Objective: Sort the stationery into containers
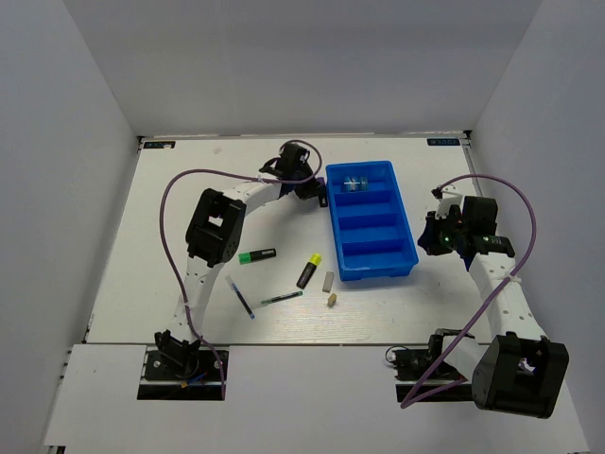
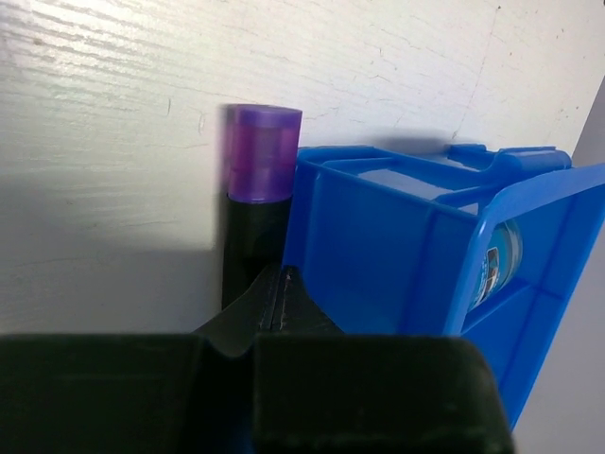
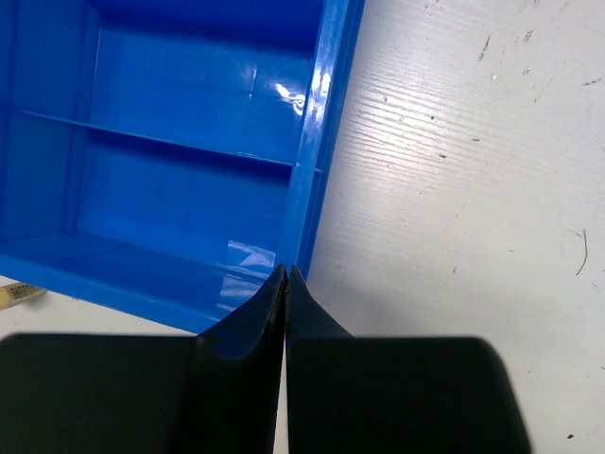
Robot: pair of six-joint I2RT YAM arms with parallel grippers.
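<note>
A black marker with a purple cap (image 2: 265, 156) lies against the outer left wall of the blue compartment tray (image 2: 378, 246). My left gripper is over its black body, fingertips nearly together; the dark fingers hide the lower part of the marker, and no grip on it shows. Inside the tray's far compartment stand clear cylindrical containers (image 1: 355, 183). To the right of the tray, my right gripper is shut with nothing between its fingers, near the tray's right front corner. A green-capped marker (image 1: 257, 255) and a yellow-capped marker (image 1: 309, 270) lie on the table.
In front of the tray's left side are a grey eraser-like block (image 1: 328, 282) and a small tan piece (image 1: 332, 300). Two thin pens, one blue (image 1: 242, 300) and one greenish (image 1: 282, 297), lie nearer the front. The tray's nearer compartments look empty. Table space right of it is clear.
</note>
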